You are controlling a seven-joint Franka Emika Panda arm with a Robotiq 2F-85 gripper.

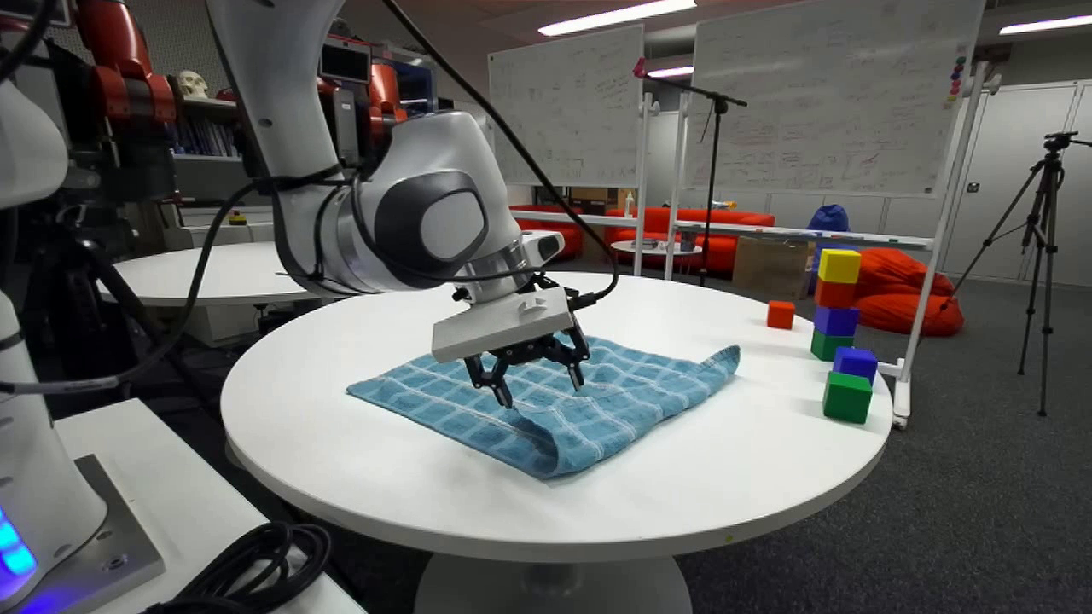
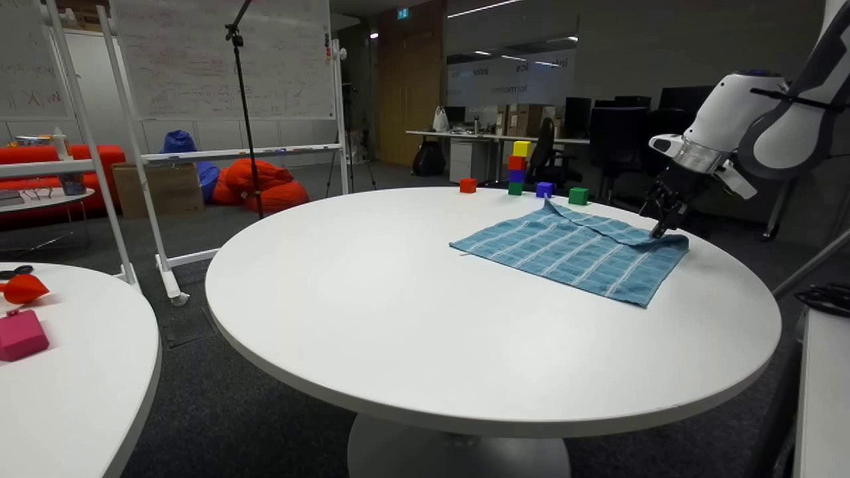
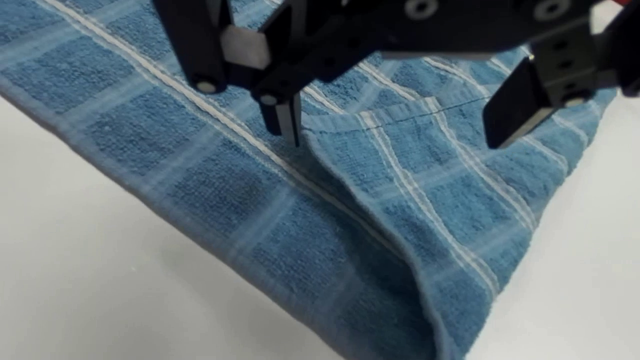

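Note:
A blue checked towel [image 1: 461,399] lies on the round white table, with its near right side folded over onto itself. The fold [image 3: 408,198] curls into an open loop at one end, seen close in the wrist view. Just above the folded flap my gripper [image 1: 534,394] points downward, fingers spread wide. No cloth shows between its fingers; the flap's hem runs beneath them. In exterior view 2 the gripper [image 2: 655,231] is over the towel's [image 2: 574,247] right end, where it is hard to tell whether a tip touches the cloth.
Toward the table's edge a stack of blocks [image 1: 836,297] stands upright, yellow on top. Loose red [image 1: 780,314], blue [image 1: 856,362] and green [image 1: 847,397] blocks sit near it. A wide part of the white table [image 2: 382,318] is bare.

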